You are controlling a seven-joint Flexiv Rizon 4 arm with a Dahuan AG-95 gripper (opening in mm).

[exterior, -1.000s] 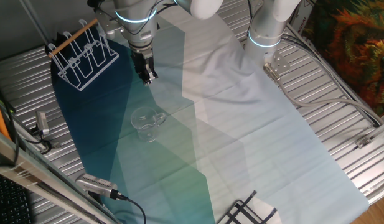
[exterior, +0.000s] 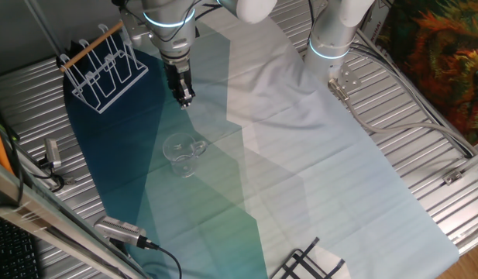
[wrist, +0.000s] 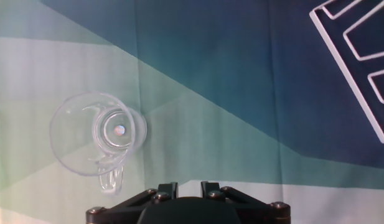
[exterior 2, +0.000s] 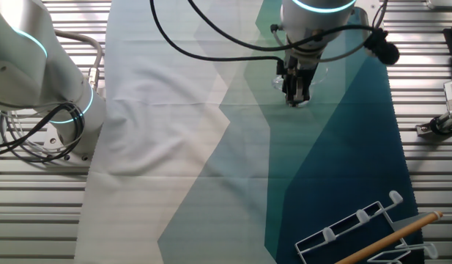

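Observation:
A clear glass mug (exterior: 181, 161) rests on the patterned cloth near its teal part, its handle towards the robot's base side. In the wrist view the mug (wrist: 120, 132) lies left of the fingers, seen from above and looking empty. My gripper (exterior: 185, 104) hangs above the cloth, pointing down, beside the mug and apart from it. Seen from the wrist, the gripper has a modest gap between its fingertips with nothing in it. In the second exterior view the gripper (exterior 2: 297, 101) hides much of the mug.
A white wire rack (exterior: 107, 81) with a wooden bar stands on the dark blue corner of the cloth. A black wire rack (exterior: 308, 265) sits at the cloth's near edge. The pale, wrinkled part of the cloth (exterior 2: 149, 139) is clear.
The gripper's fingertips have shifted very slightly over the last second. Neither the mug nor the racks have moved.

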